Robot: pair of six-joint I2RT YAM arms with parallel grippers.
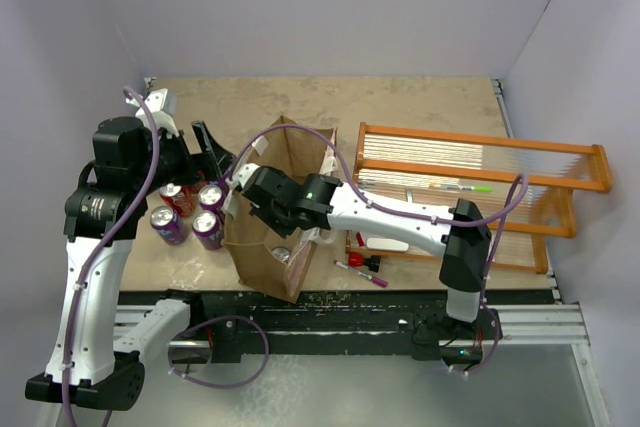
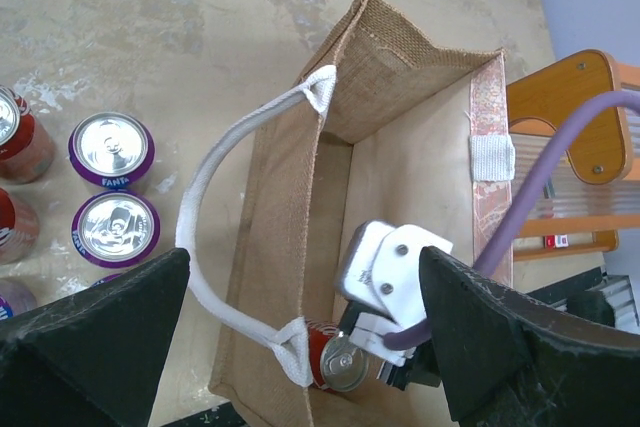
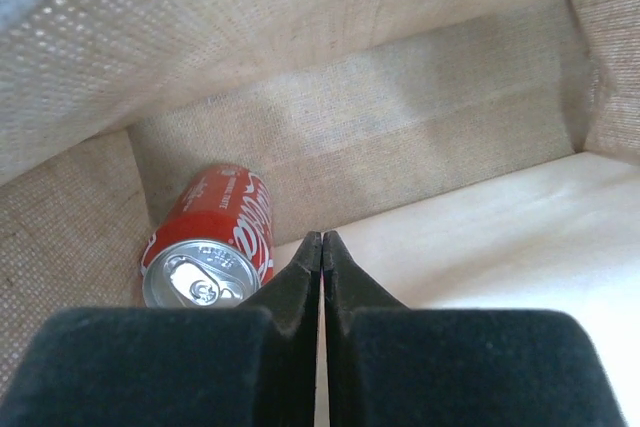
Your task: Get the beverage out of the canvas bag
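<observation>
The brown canvas bag [image 1: 305, 152] stands open at the table's middle. In the right wrist view a red Coca-Cola can [image 3: 205, 227] stands upright on the bag floor, lid toward the camera. My right gripper is inside the bag, just beside the can, shut with nothing seen between its fingers. My left gripper [image 1: 210, 147] hangs open over the bag's left side; in the left wrist view its fingers flank the white handle and the bag's edge, apart from the can [image 2: 343, 362] below.
Several upright cans [image 2: 116, 227] stand left of the bag. A wooden rack [image 1: 480, 135] lies to the right, with markers [image 1: 365, 277] near the front edge. The back of the table [image 1: 400, 97] is clear.
</observation>
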